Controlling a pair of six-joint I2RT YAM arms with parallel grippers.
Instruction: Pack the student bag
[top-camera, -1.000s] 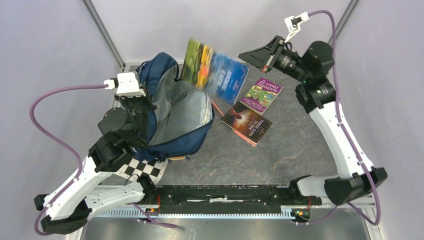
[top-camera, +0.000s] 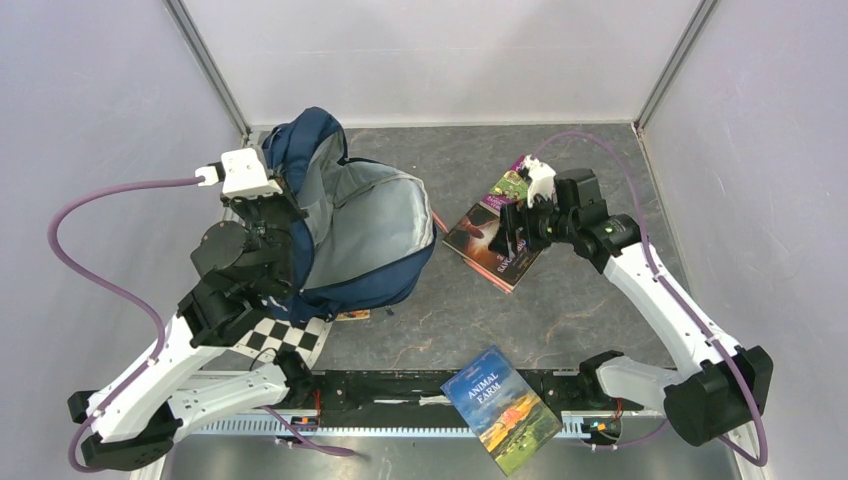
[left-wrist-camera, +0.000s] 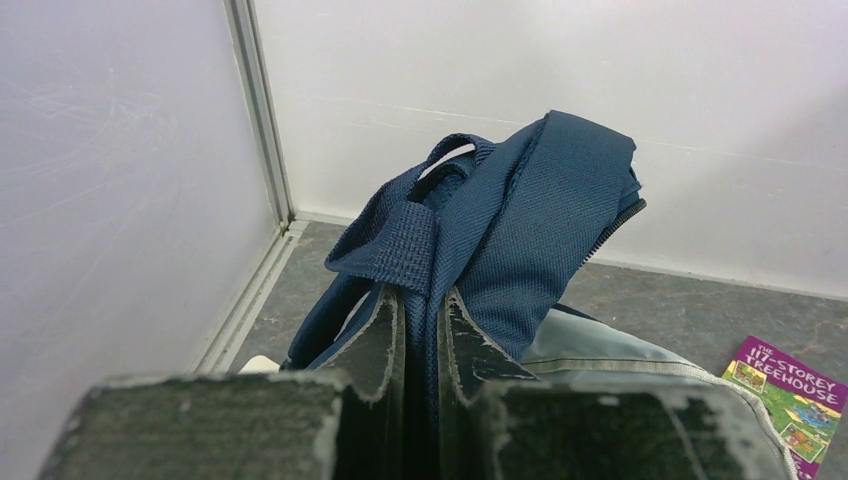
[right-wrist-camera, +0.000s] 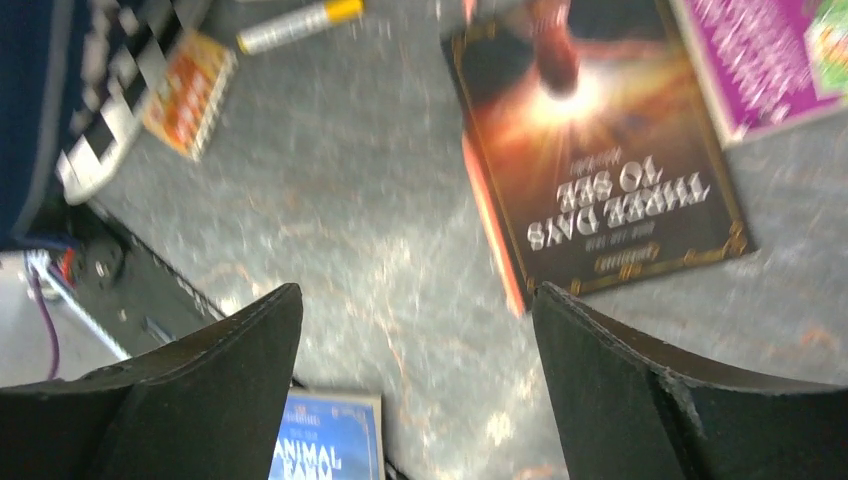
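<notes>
The navy student bag (top-camera: 375, 285) stands at the left of the table, its grey-lined mouth wide open toward the right. My left gripper is shut on the bag's navy fabric (left-wrist-camera: 545, 210) near its top edge. Over the books my right gripper (top-camera: 512, 222) hangs open and empty, fingers (right-wrist-camera: 640, 390) spread apart. Below it lies the dark "Three Days to See" book (right-wrist-camera: 600, 150), with the purple "Treehouse" book (top-camera: 508, 187) behind. The blue-green "Animal Farm" book (top-camera: 502, 410) lies across the table's front edge, well away from both grippers.
A chequered board (top-camera: 290, 340) and a small orange packet (right-wrist-camera: 190, 95) lie by the bag's front. A yellow-and-white pen (right-wrist-camera: 300, 25) is near them. The table's middle front (top-camera: 420, 335) is bare. Walls stand on the left, right and back.
The "Animal Farm" book was in the air near my right gripper, fell toward the front, and now lies at the front edge. My right arm came down over the dark book. The left stays at the bag.
</notes>
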